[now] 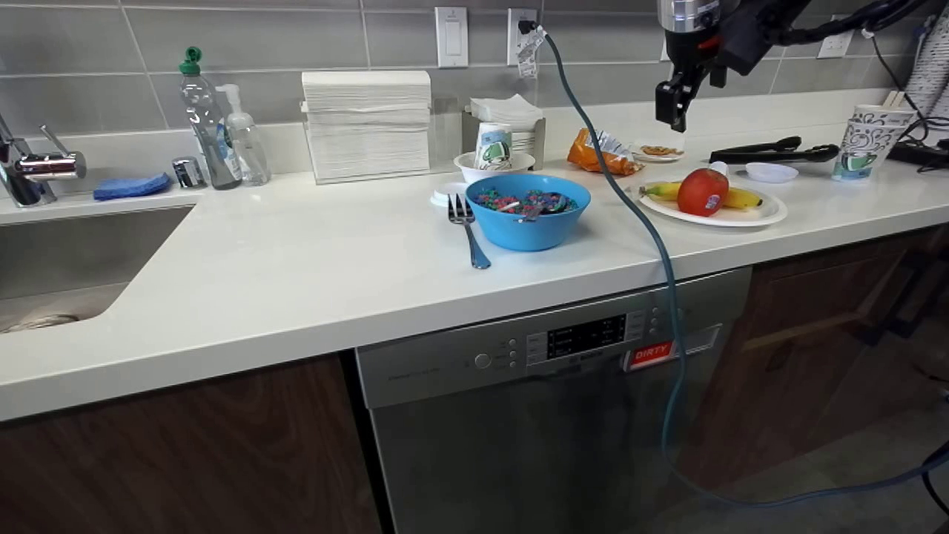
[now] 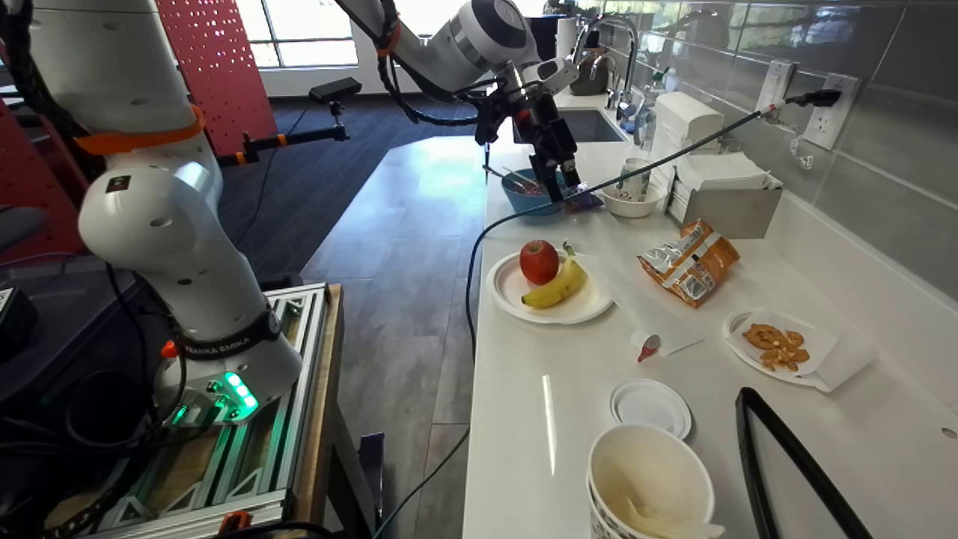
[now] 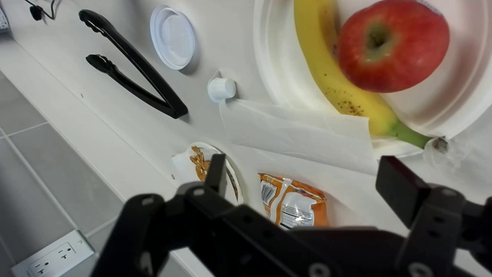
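High over the counter hangs my gripper, its two black fingers (image 3: 400, 190) wide apart and nothing between them. Below it in the wrist view lie an orange snack bag (image 3: 297, 203) and a paper plate with brown snacks (image 3: 199, 162). A red apple (image 3: 394, 46) rests against a yellow banana (image 3: 318, 60) on a white plate (image 3: 272, 69). Black tongs (image 3: 143, 69) and a small white lid (image 3: 173, 39) are farther off. In exterior view 1, a blue bowl (image 1: 525, 233) of colourful wrapped pieces has a fork (image 1: 471, 234) beside it.
A blue cable (image 1: 636, 209) runs from the wall outlet across the counter and down its front. A patterned paper cup (image 1: 872, 142) stands at the right. Napkins (image 1: 369, 124) lean by the wall. Left of the bowl, the counter (image 1: 311, 258) is clear up to the sink (image 1: 80, 258).
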